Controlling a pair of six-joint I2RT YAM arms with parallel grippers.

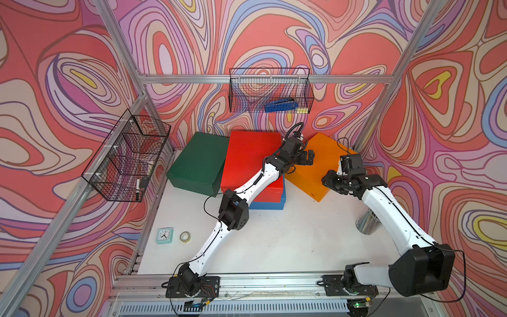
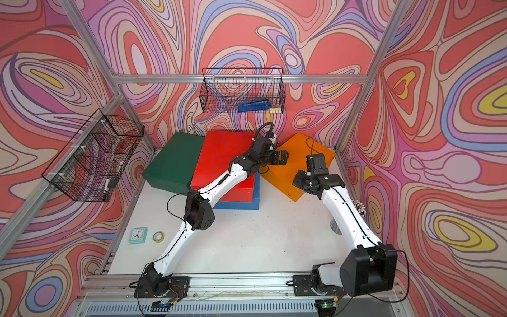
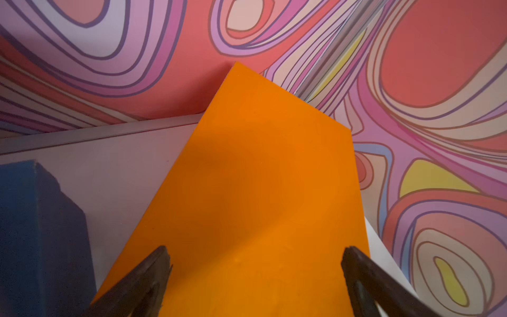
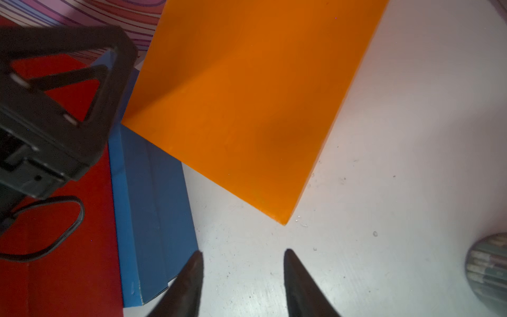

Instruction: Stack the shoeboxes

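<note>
Three closed boxes and more stand on the white table. The red box (image 1: 248,153) lies on top of a blue box (image 1: 269,204), whose front edge sticks out below. To their left is a dark green box (image 1: 198,161). An orange box (image 1: 317,177) sits at the back right, turned at an angle, its near-left corner by the blue box (image 4: 158,211). Over its left part my left gripper (image 1: 309,157) stands open, empty. My right gripper (image 1: 327,182) hovers over the box's right side; in the right wrist view its fingers (image 4: 184,288) are apart with nothing between.
A metal cylinder (image 1: 368,222) stands at the table's right edge. A clock (image 1: 164,235) and a tape roll (image 1: 184,236) lie front left. Wire baskets hang at the back (image 1: 248,95) and left. The table's front middle is bare.
</note>
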